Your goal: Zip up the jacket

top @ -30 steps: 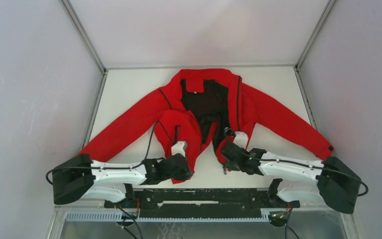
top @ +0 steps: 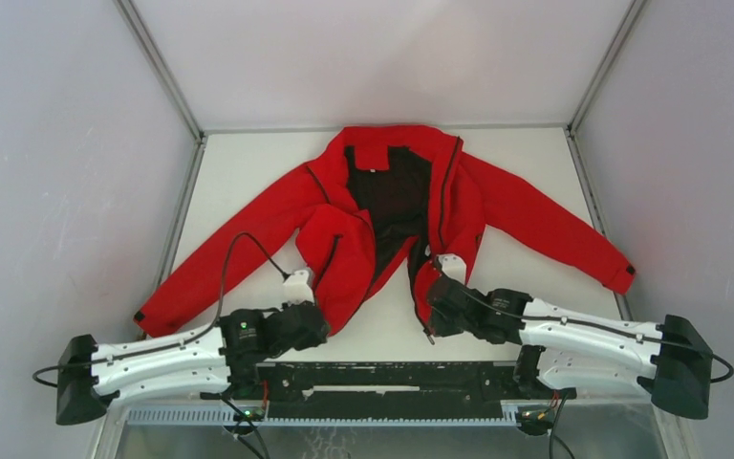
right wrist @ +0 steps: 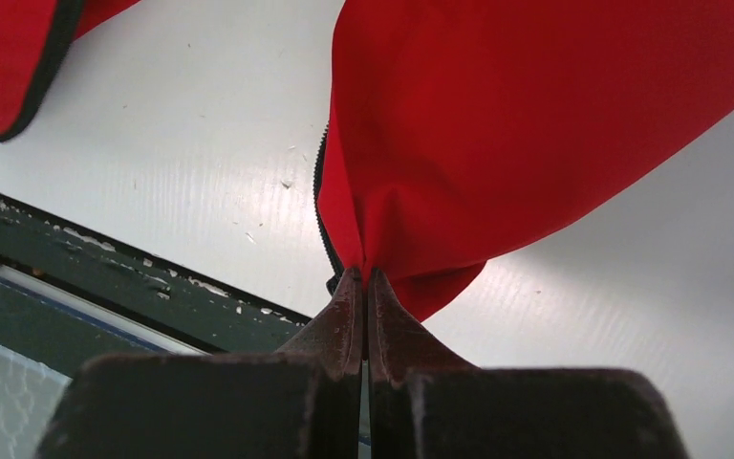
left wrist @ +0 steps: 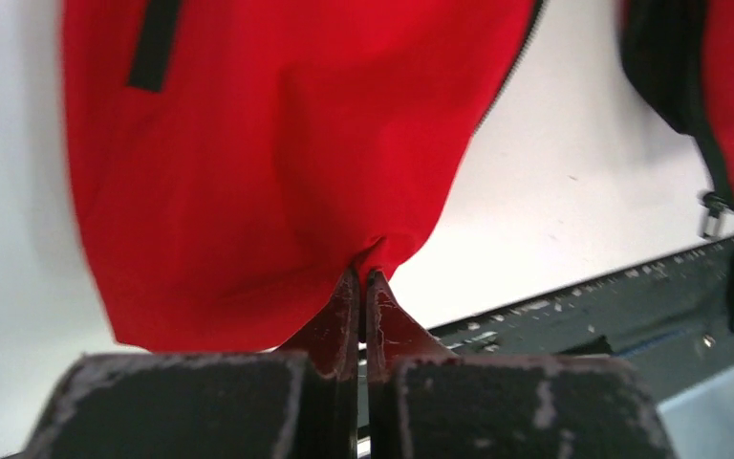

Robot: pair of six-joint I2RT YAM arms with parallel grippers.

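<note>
A red jacket (top: 545,225) lies spread out with its front open, black lining showing between the two front panels. My left gripper is shut on the bottom hem of the left panel (left wrist: 344,124), with bunched red cloth between its fingertips. The right panel (right wrist: 497,134) has its lower hem pinched in my right gripper. Black zipper teeth (right wrist: 320,191) run along that panel's edge, just left of the grip. A metal zipper pull (left wrist: 712,215) hangs at the bottom of the right panel. White table shows between the panels' lower ends.
A dark green rail (top: 382,387) runs along the table's front edge, close below both grippers. White walls (top: 392,62) close in the back and sides. Both sleeves (top: 234,253) lie stretched outward, and bare table lies outside the panels.
My left gripper has moved steadily left with its hem. The right one went slightly nearer the front edge with its panel. The panels' lower ends stand wider apart than a second ago.
</note>
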